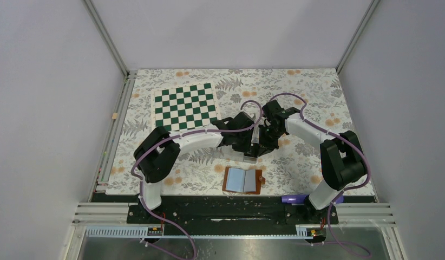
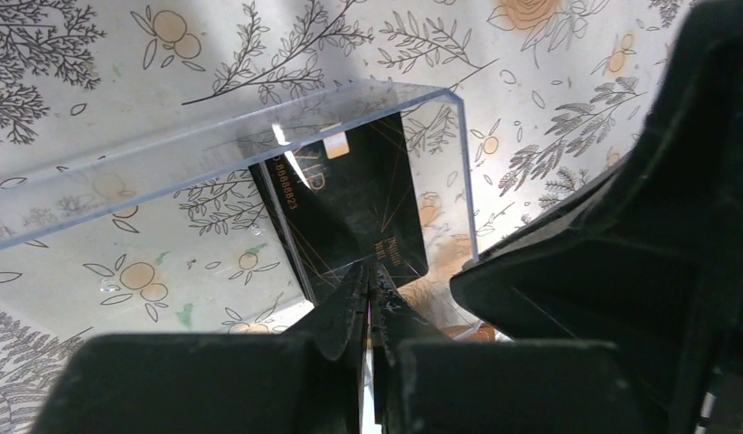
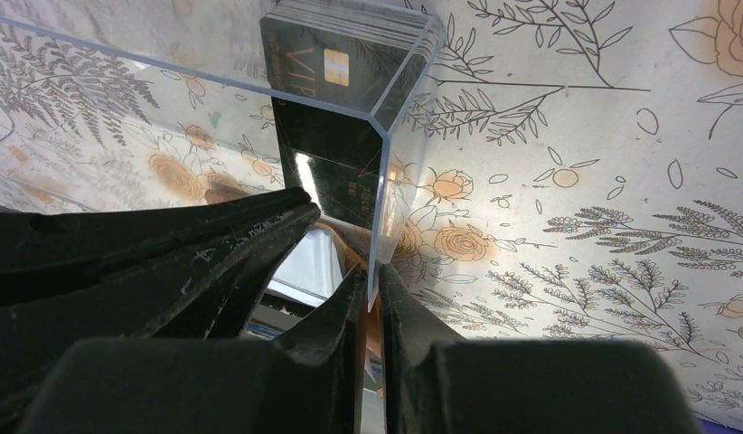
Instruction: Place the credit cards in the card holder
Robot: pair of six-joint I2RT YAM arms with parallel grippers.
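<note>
A clear acrylic box lies on the patterned cloth with black VIP cards inside at one end, also visible in the right wrist view [image 3: 327, 163]. My left gripper is shut, nothing visible between its fingers, over the lower edge of the cards. My right gripper is shut on the end wall of the acrylic box. In the top view both grippers meet around the box at the middle of the table. An open brown card holder [image 1: 258, 181] with pale sleeves lies at the front.
A green checkerboard [image 1: 182, 105] lies at back left. A purple object [image 1: 293, 199] sits on the front edge at right. The cloth to the right and behind is clear.
</note>
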